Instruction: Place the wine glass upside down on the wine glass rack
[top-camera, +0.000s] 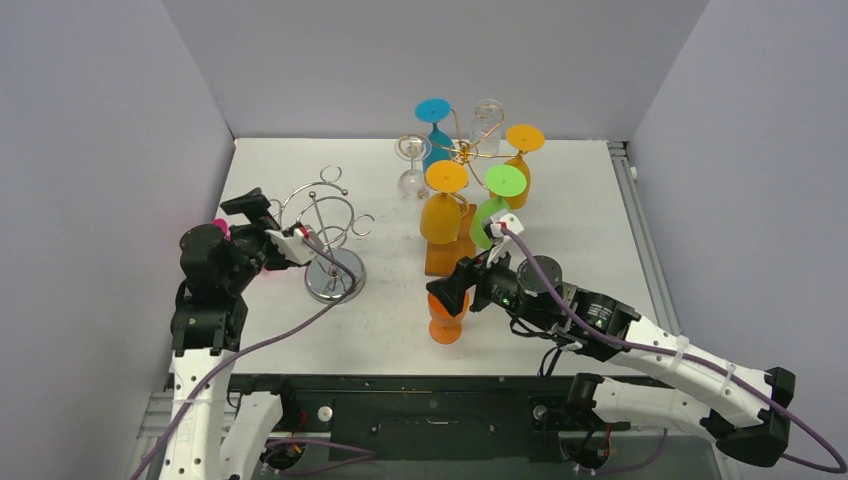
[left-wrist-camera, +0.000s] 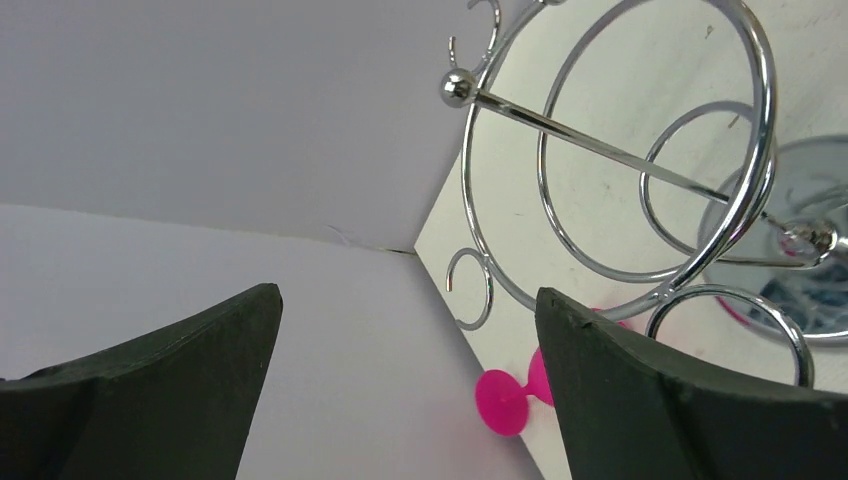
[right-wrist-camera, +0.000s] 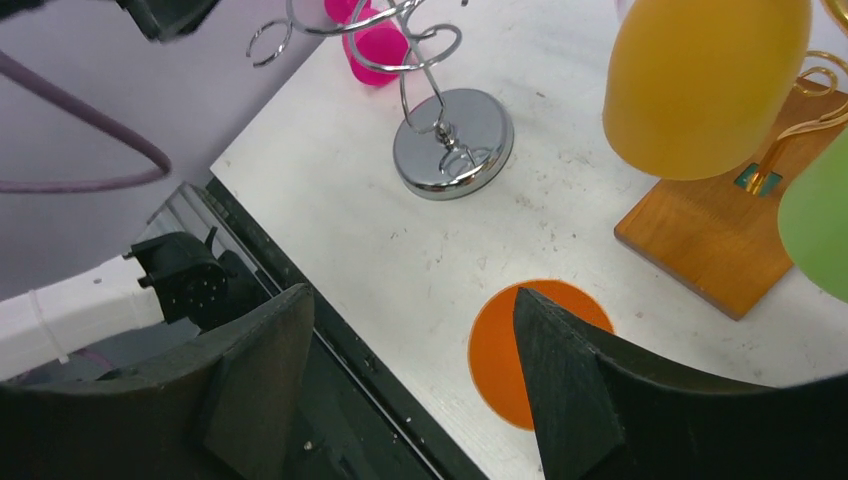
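Note:
A pink wine glass shows behind the silver rack (left-wrist-camera: 600, 160) in the left wrist view, its foot (left-wrist-camera: 502, 402) near the table's left edge and its bowl partly covered by my right-hand finger. In the right wrist view its bowl (right-wrist-camera: 378, 52) appears beyond the rack's hooks; whether it hangs or lies is unclear. My left gripper is open beside the rack, nothing between its fingers. Over the front of the table, my right gripper is also open and empty. An orange glass (top-camera: 446, 325) stands beneath it, mouth up.
A gold rack on a wooden base (top-camera: 450, 262) holds upside-down glasses, including yellow (top-camera: 441, 218), green (top-camera: 506, 181) and blue (top-camera: 433, 111) ones. Walls close in at left, back and right. Clear table lies between the racks.

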